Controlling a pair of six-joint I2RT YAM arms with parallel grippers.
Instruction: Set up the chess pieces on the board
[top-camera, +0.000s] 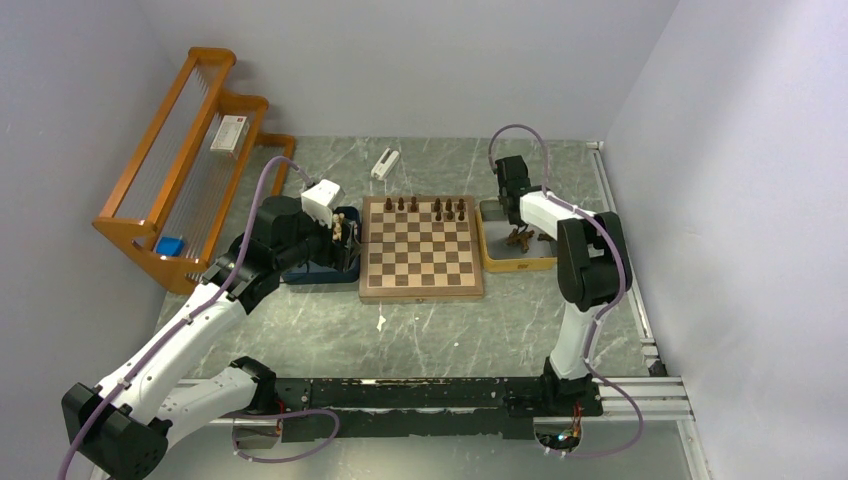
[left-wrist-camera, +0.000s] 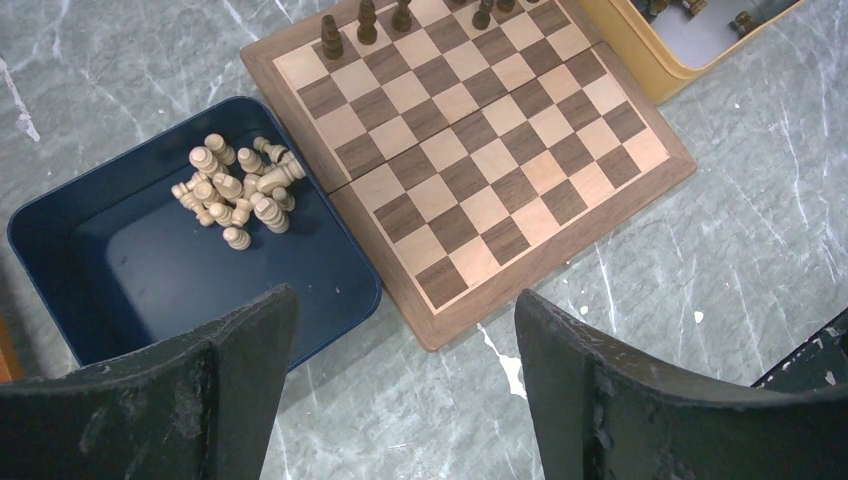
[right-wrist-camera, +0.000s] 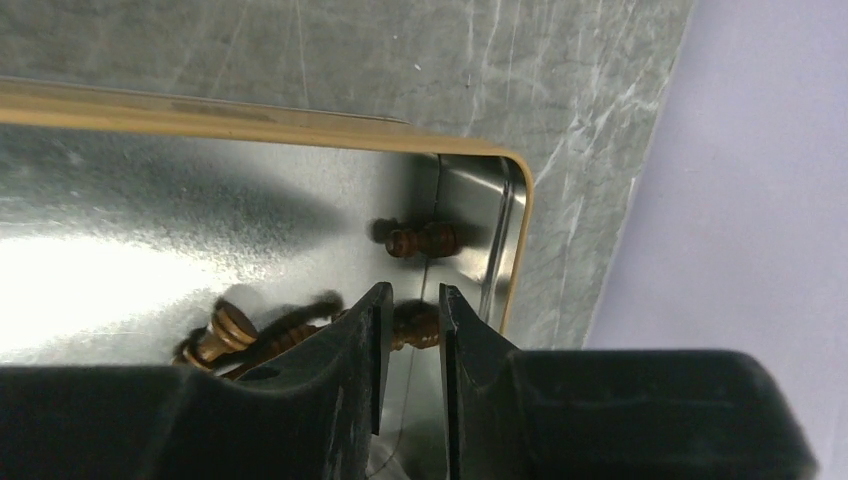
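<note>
The chessboard (top-camera: 420, 290) lies flat mid-table. Several dark pieces (left-wrist-camera: 367, 22) stand along its far side. More dark pieces lie on their sides in the yellow-rimmed tray (top-camera: 520, 265) to the right. Over that tray, my right gripper is narrowly open, pointing down. One dark piece (right-wrist-camera: 418, 325) shows in the gap between its fingers, partly hidden by them; contact cannot be told. Another dark piece (right-wrist-camera: 425, 240) lies near the tray's corner. On the left, my left gripper is wide open and empty, above the blue bin (left-wrist-camera: 150, 290) and board edge.
Light pieces (left-wrist-camera: 240, 185) are heaped in the blue bin. A wooden rack (top-camera: 160, 180) stands at the left, and a small white device (top-camera: 385, 163) lies behind the board. The table in front of the board is clear, apart from a white scrap.
</note>
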